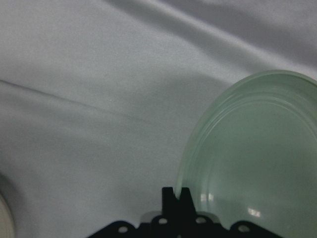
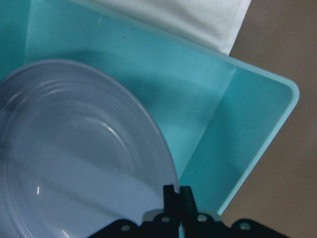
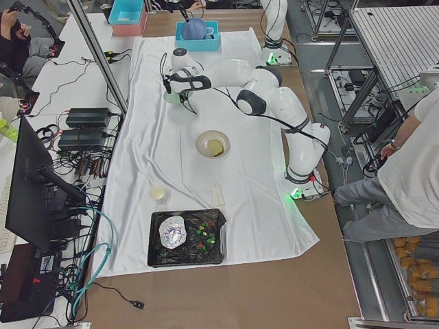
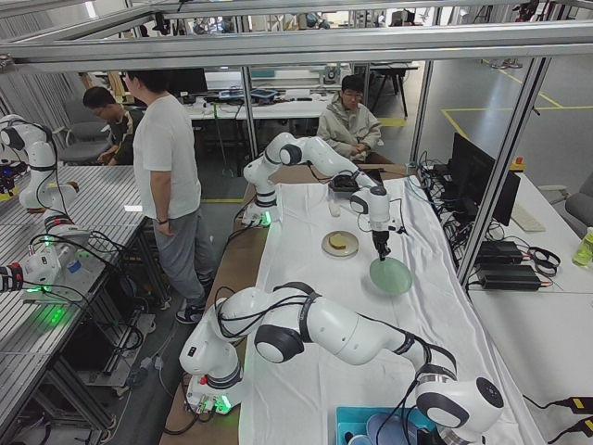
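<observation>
In the left wrist view my left gripper is closed on the rim of a pale green plate [image 1: 252,158], which is over the white cloth; in the camera right view that plate [image 4: 393,278] is held up above the cloth. My right gripper is closed on the rim of a blue-grey plate [image 2: 74,144] above or in a turquoise bin [image 2: 260,79]. A tan plate [image 4: 336,250] with a yellow piece on it sits near the table's middle.
A black tray [image 3: 185,257] with foil and small pieces stands at the near end, with a cream cup [image 3: 157,193] above it. Cables and a monitor [image 3: 34,192] line the left side; people stand beside the table.
</observation>
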